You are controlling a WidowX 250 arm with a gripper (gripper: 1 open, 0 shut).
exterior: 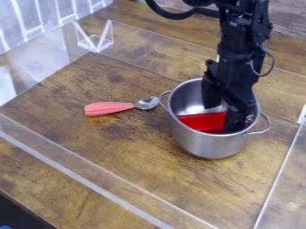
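A steel pot (209, 141) with wire side handles stands on the wooden table at the right. Inside it is a red object (201, 121). My black gripper (230, 114) reaches down into the pot from the top, over the red object's right part; its fingertips are dark and hard to make out. A spoon with a red handle (110, 108) lies left of the pot, its metal bowl close to the pot's handle.
Bare wooden table (96, 161) spreads left and in front of the pot. Clear plastic edges run along the left and right, with a white wire-like piece (102, 36) at the upper left.
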